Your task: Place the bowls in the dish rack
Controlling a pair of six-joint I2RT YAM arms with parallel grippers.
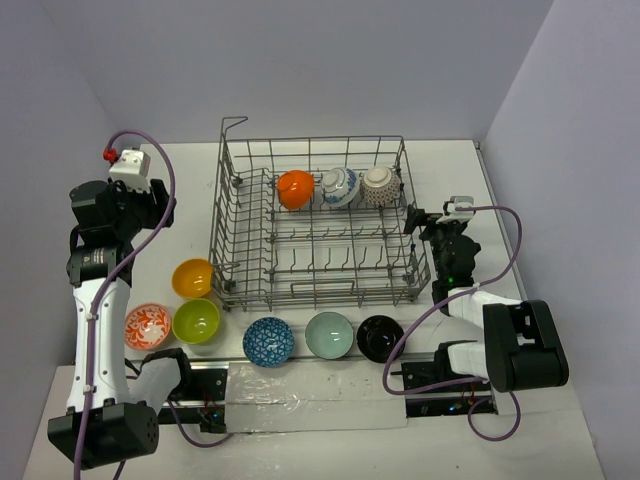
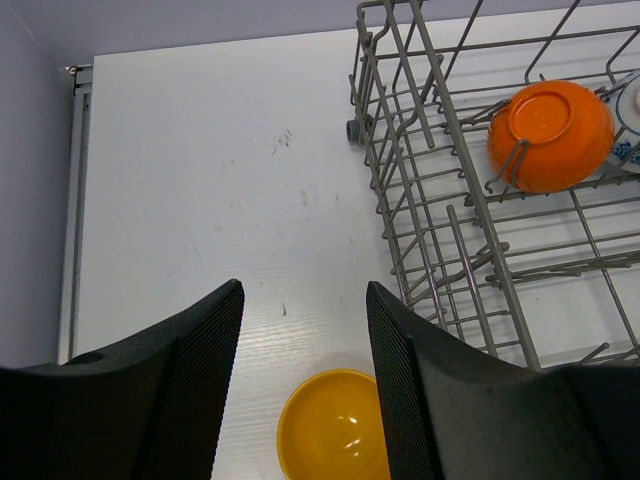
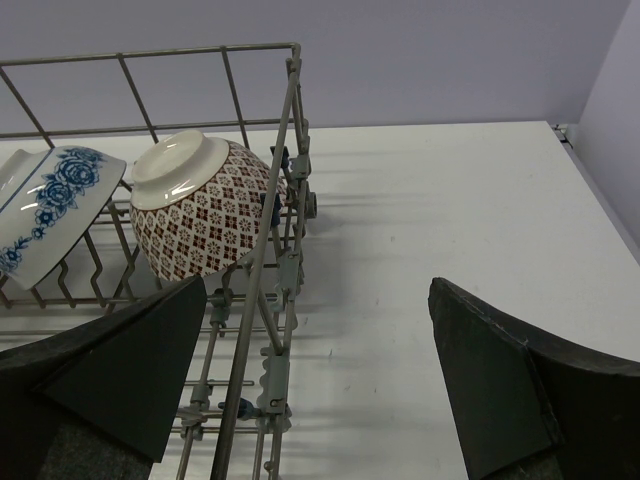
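Note:
In the dish rack (image 1: 315,298), three bowls sit tilted along the back: orange (image 1: 295,190), blue floral (image 1: 340,187) and patterned (image 1: 380,186). Outside lie yellow (image 1: 191,279), green (image 1: 195,321), red patterned (image 1: 147,326), blue patterned (image 1: 268,341), celadon (image 1: 329,335) and black (image 1: 380,339) bowls. My left gripper is open over the table left of the rack, the yellow bowl below it. My right gripper is open at the rack's right edge, the rack's side rail showing between its fingers, beside the patterned bowl.
Bare table (image 2: 200,180) lies left of the rack and more (image 3: 440,200) to its right. Grey walls enclose the back and sides. The front row of bowls fills the strip before the rack.

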